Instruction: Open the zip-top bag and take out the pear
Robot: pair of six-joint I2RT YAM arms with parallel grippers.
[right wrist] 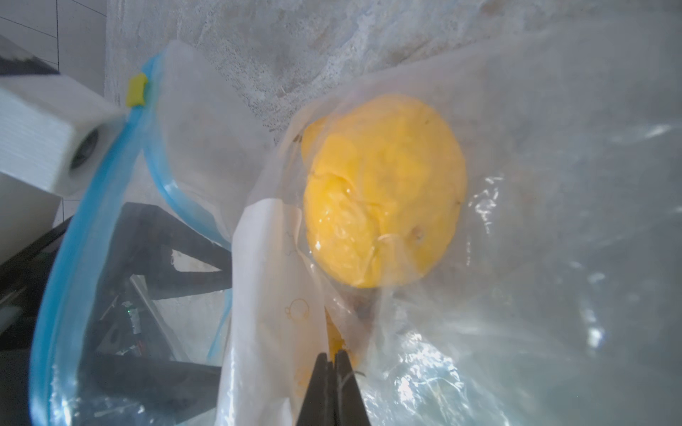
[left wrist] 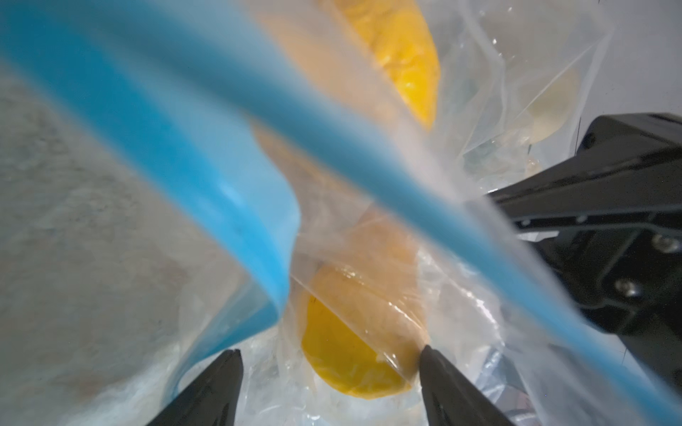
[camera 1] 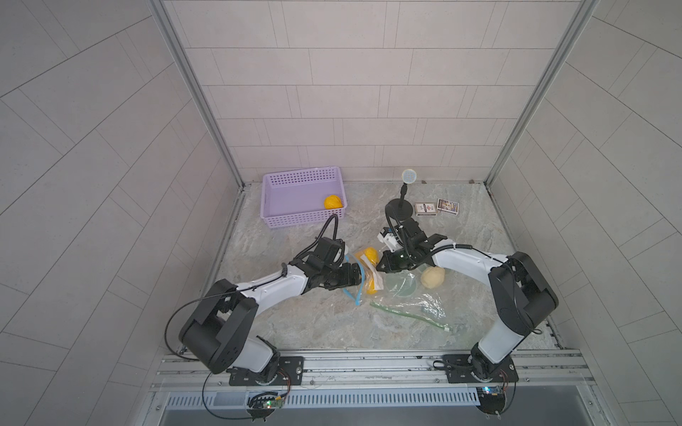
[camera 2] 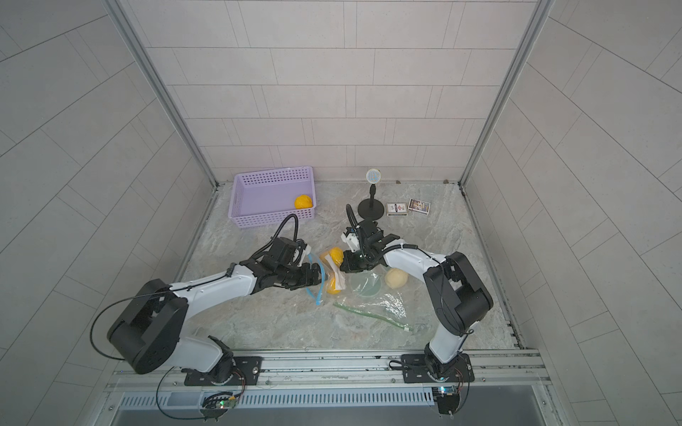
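Observation:
The clear zip bag (right wrist: 568,234) with a blue zip strip (camera 1: 361,281) lies between my two grippers. Two yellow fruits show through its film: a rounded one (right wrist: 390,191) and a longer, pear-like one (left wrist: 355,348). At the zip end stands my left gripper, fingers apart; the longer fruit appears beyond the gap between them. In the right wrist view, its fingers (right wrist: 191,284) show through the film; whether they are inside the bag I cannot tell. My right gripper is shut beside a white label (right wrist: 263,298); any film between its tips does not show.
A second clear bag with a green zip (camera 1: 408,314) lies at front right, a pale round thing (camera 1: 432,277) by it. Behind are a purple basket (camera 1: 295,218) holding a yellow fruit (camera 1: 332,202), a black stand (camera 1: 399,208) and small boxes (camera 1: 447,206). The front left is clear.

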